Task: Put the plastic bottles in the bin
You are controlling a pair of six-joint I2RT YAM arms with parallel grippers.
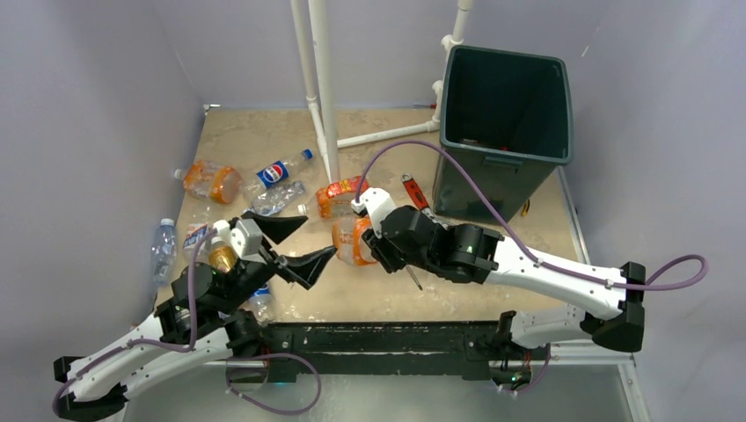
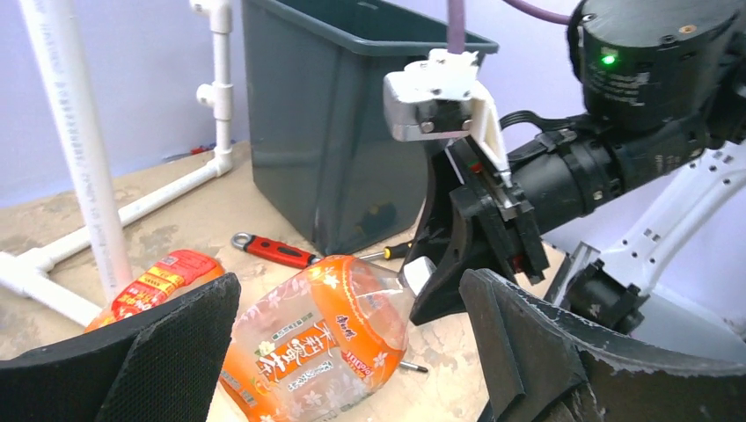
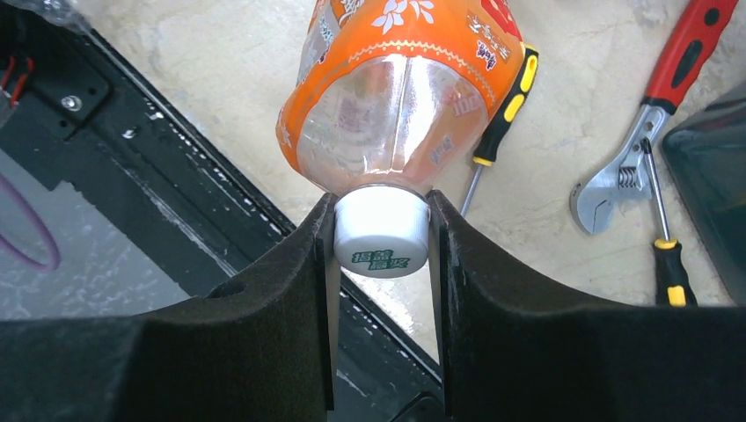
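An orange-labelled clear bottle [image 2: 317,343] hangs above the table, its white cap [image 3: 381,230] pinched between the fingers of my right gripper. Left of it in the top view, my left gripper [image 1: 308,246] stands open and apart, nothing between its fingers. Another orange-labelled bottle [image 1: 341,198] lies just behind the held one. On the left side lie an orange-labelled bottle [image 1: 211,181], a Pepsi bottle [image 1: 274,173], a crumpled clear bottle [image 1: 277,199], a clear bottle [image 1: 164,251] and a yellow one [image 1: 222,257]. The dark green bin [image 1: 506,180] stands at the back right.
A white pipe [image 1: 322,88] rises at the back centre; another pipe [image 1: 387,135] runs along the table toward the bin. Near the bin's foot lie a red-handled wrench [image 3: 677,66] and a screwdriver [image 3: 670,272]. A second screwdriver [image 3: 506,110] lies below the held bottle.
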